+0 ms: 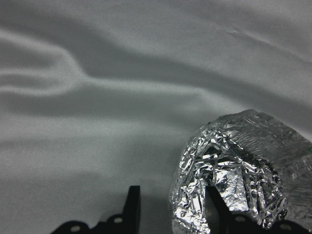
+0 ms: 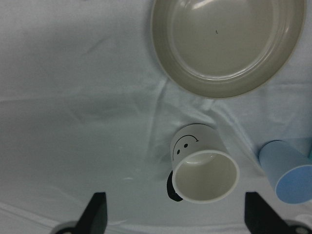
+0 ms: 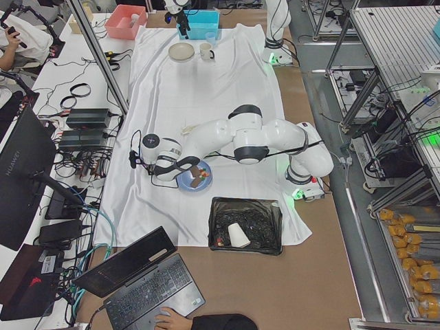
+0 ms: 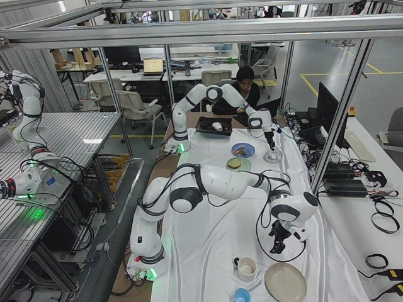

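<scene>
In the left wrist view a crumpled foil item, silvery, lies on the white cloth under my left gripper, whose fingers stand apart, one over the foil's left part. My right gripper is open above the cloth, over a white smiley mug, a blue cup and a beige plate. In the camera right view the foil item sits by the left arm's end, beside a blue plate with food and a green plate.
A black lined bin stands at the near end of the cloth, a laptop to the front left of it on the brown table. A teal box and monitor are at the edges. A person's hand is at the laptop.
</scene>
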